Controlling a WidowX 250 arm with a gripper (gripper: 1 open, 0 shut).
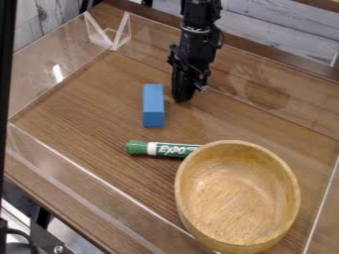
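My black gripper [184, 91] is low over the back middle of the wooden table, shut, with nothing visible between its fingers. In front of it and to the left lies a blue block [154, 105]. A green Expo marker [165, 148] lies nearer the front, and a round wooden bowl [235, 193] sits at the front right.
The table [79, 129] has clear room at the left and to the right of my gripper. Clear plastic edging [40, 159] runs along the near left side.
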